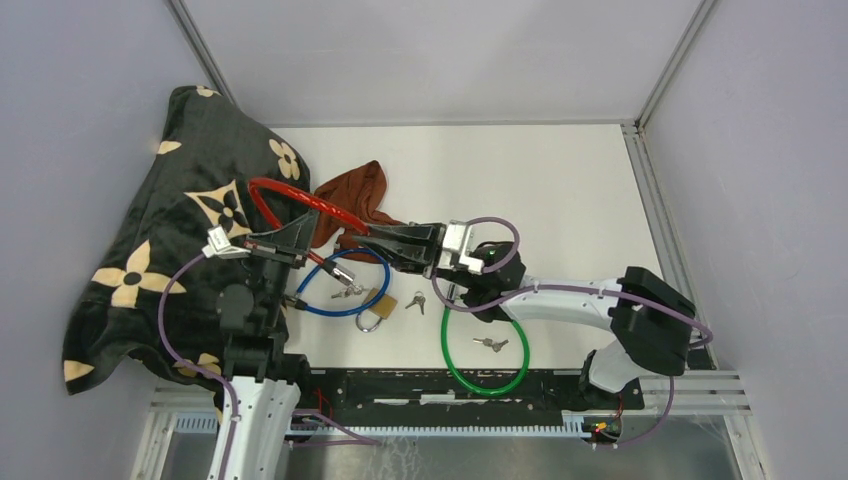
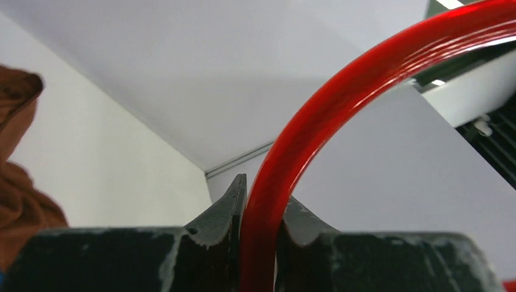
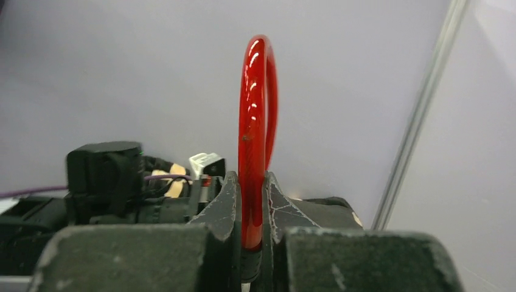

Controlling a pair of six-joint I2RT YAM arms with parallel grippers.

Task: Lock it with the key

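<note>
A red cable lock (image 1: 305, 198) is raised in a bent loop between both arms, a metal lock end (image 1: 338, 272) hanging below. My left gripper (image 1: 300, 230) is shut on the red cable; my right gripper (image 1: 370, 240) grips it too, the cable (image 3: 252, 121) standing upright between the fingers in the right wrist view. Loose keys (image 1: 417, 302) lie on the table beside a brass padlock (image 1: 380, 304). A blue cable lock (image 1: 340, 312) and a green one (image 1: 485, 390) lie there too, with more keys (image 1: 490, 343) inside the green loop.
A patterned dark blanket (image 1: 140, 250) covers the left side. A brown cloth (image 1: 350, 190) lies behind the blue lock. The white table's back and right (image 1: 540, 180) are clear. Walls bound both sides and the back.
</note>
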